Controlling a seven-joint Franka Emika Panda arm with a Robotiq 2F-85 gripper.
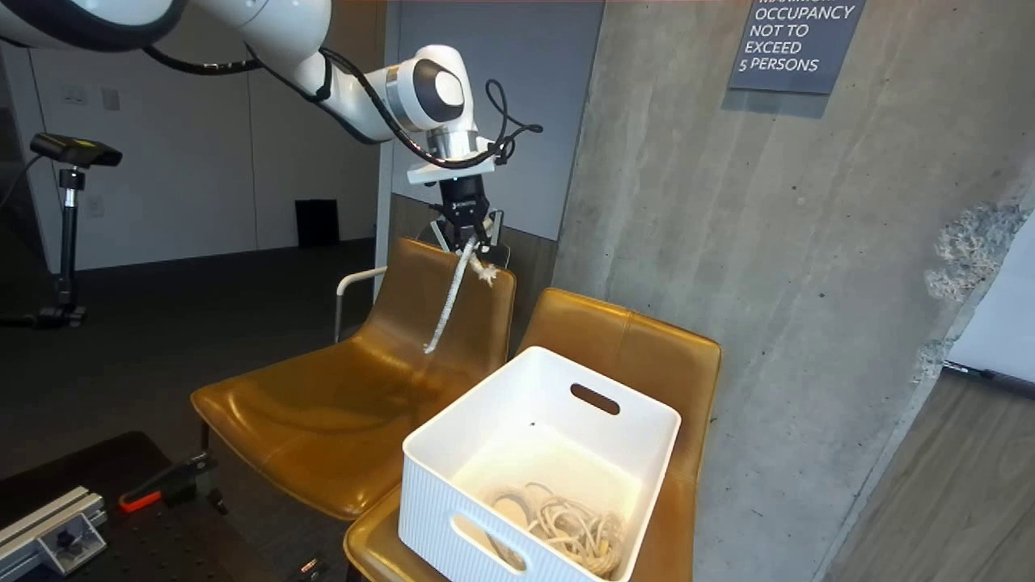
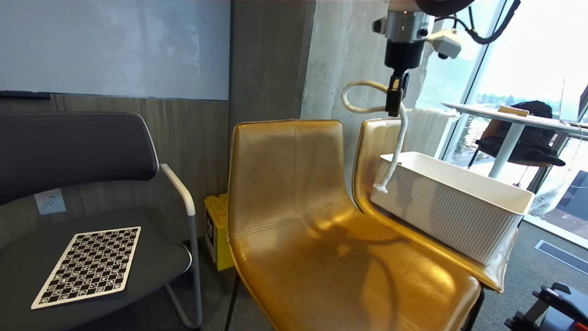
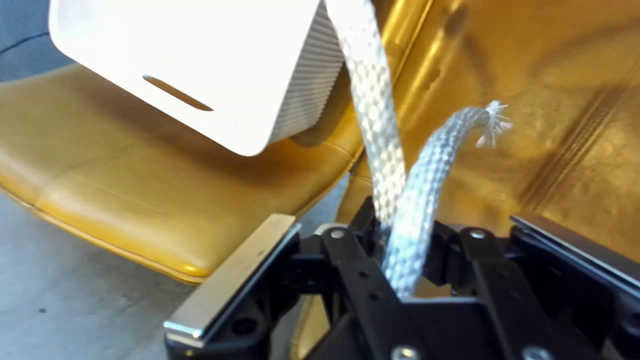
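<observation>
A white braided rope [image 1: 448, 302] hangs from my gripper [image 1: 472, 239], which is shut on it in front of the left chair's backrest. The long end dangles downward and the short frayed end sticks out to one side. In exterior view 2 the rope [image 2: 400, 138] hangs below the gripper [image 2: 394, 105], and a loop bulges out on its left. Seen from the wrist, the rope [image 3: 375, 102] passes between the fingers, its frayed tip over the tan leather. Nothing touches the chair seat below.
On the right tan chair [image 1: 635, 339] stands a white ribbed bin [image 1: 427, 514] with coiled cord [image 1: 572, 533] inside. The left tan chair's seat [image 1: 330, 407] is bare. A grey chair [image 2: 110, 215] holds a checkered board [image 2: 93, 265].
</observation>
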